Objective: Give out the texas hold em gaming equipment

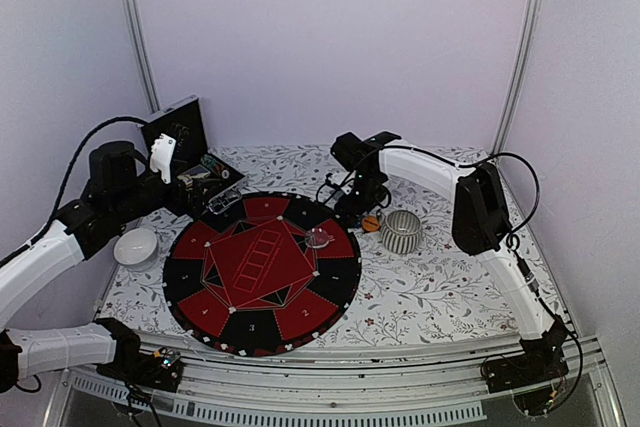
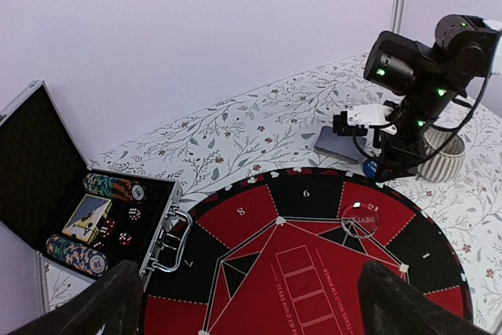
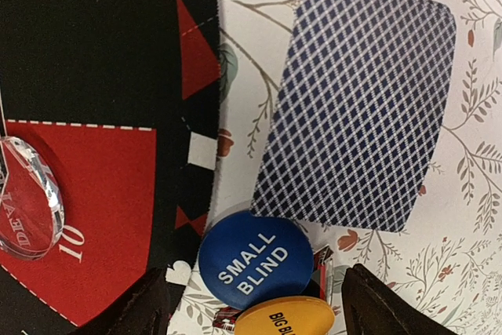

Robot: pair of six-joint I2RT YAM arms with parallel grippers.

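My right gripper is low over the table beside the mat's edge, its fingers apart on either side of a blue SMALL BLIND disc. An orange BIG BLIND disc overlaps the blue one's lower edge in the right wrist view. A blue-patterned card deck lies just beyond them. The clear dealer disc rests on the red and black poker mat. At the left my left gripper hangs open and empty, near the case holding chip rolls and a yellow-blue card pack.
A striped pot stands close to the right of the orange disc. A white bowl sits left of the mat. The case's metal handle reaches toward the mat. Tablecloth at front right is free.
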